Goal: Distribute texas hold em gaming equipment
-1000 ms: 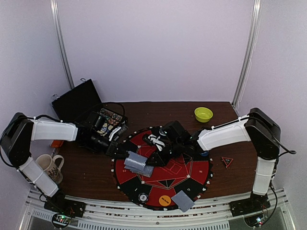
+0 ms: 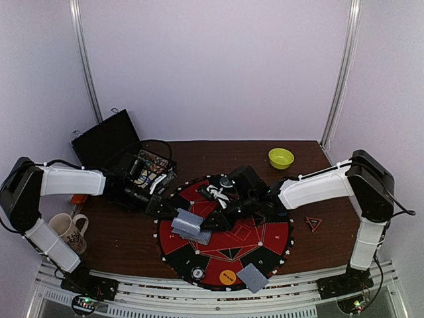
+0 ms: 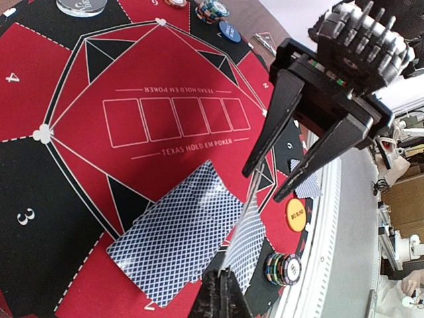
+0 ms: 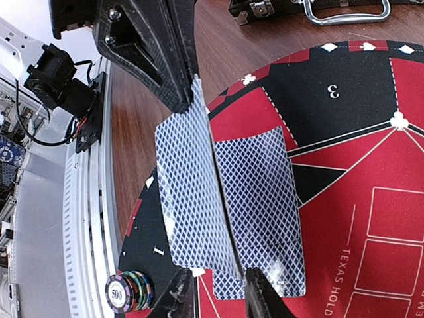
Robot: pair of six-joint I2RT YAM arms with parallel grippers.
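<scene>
Over the round red-and-black poker mat (image 2: pixel 271 235), my left gripper is shut on a blue-checked playing card (image 4: pixel 192 192); how many cards it grips I cannot tell. That card stands nearly edge-on in the left wrist view. My right gripper is part open at the card's free end, its fingers spread to either side. One right finger (image 3: pixel 263 146) meets or overlaps the card's edge; contact is unclear. Below lie more blue-checked cards (image 3: pixel 172 238) on the mat. Another card (image 2: pixel 252 278) lies at the mat's front edge.
An orange Big Blind disc (image 2: pixel 227 277) and a chip stack (image 2: pixel 197 272) sit near the front. The open chip case (image 2: pixel 106 139) is back left, a mug (image 2: pixel 69 232) at left. A green bowl (image 2: pixel 281 158) and triangular marker (image 2: pixel 313 224) stand right, with bare table around.
The right arm has shifted slightly to the right, its gripper drawing back a little from the left one. The left arm and the cards look unmoved.
</scene>
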